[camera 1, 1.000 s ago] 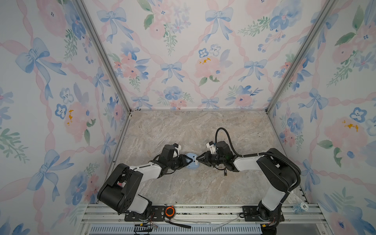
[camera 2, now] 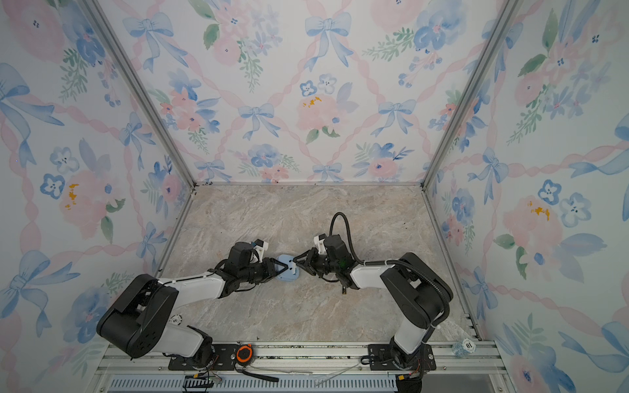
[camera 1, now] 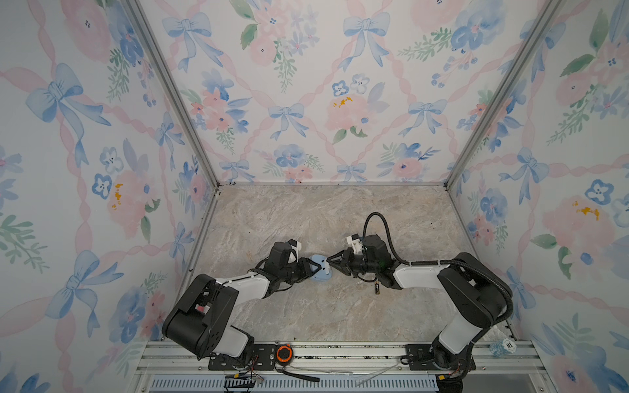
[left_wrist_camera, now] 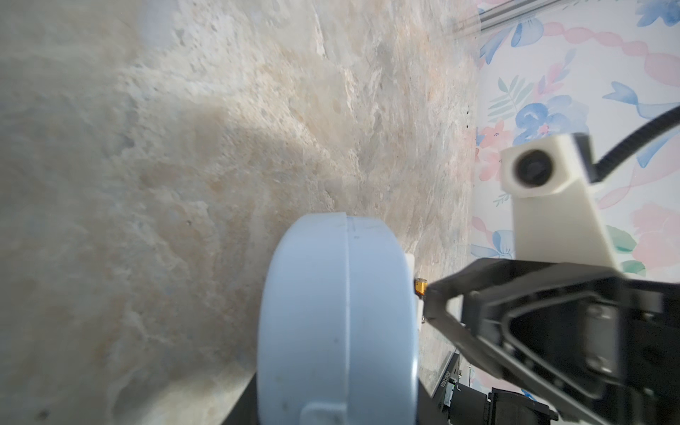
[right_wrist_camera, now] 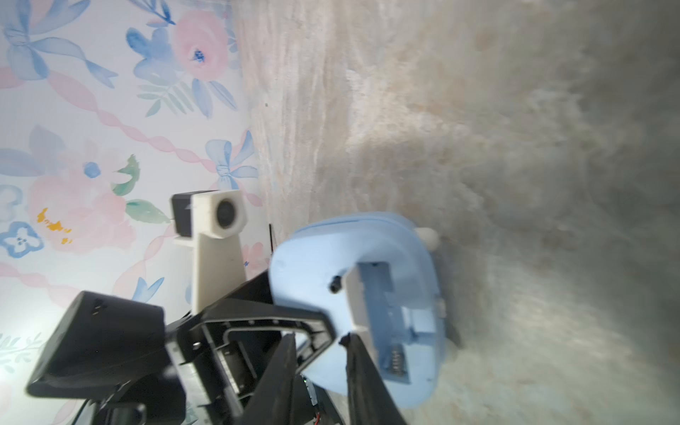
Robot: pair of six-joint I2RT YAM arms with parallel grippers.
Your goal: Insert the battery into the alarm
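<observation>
The alarm (left_wrist_camera: 340,304), a pale blue rounded case, is held on edge above the floor by my left gripper (camera 1: 314,265), which is shut on it. In the right wrist view the alarm's (right_wrist_camera: 304,262) face shows an open battery slot (right_wrist_camera: 382,290) with a spring (right_wrist_camera: 397,360) at one end; the slot looks empty. A white piece (right_wrist_camera: 357,304) stands along the slot's side. My right gripper (camera 1: 332,259) is shut, its fingertips close against that face. A small copper-coloured end, apparently of the battery (left_wrist_camera: 420,287), shows at its tip in the left wrist view; the rest is hidden.
A small dark cylinder (camera 1: 376,288) lies on the floor below the right gripper. An orange-ringed tape (camera 1: 283,353) rests on the front rail. Behind both arms the stone-patterned floor (camera 1: 327,209) is clear, up to the floral walls.
My right gripper has shifted slightly towards the alarm's far side, and its upper arm has swung outward to the right. The left arm and the alarm have barely moved.
</observation>
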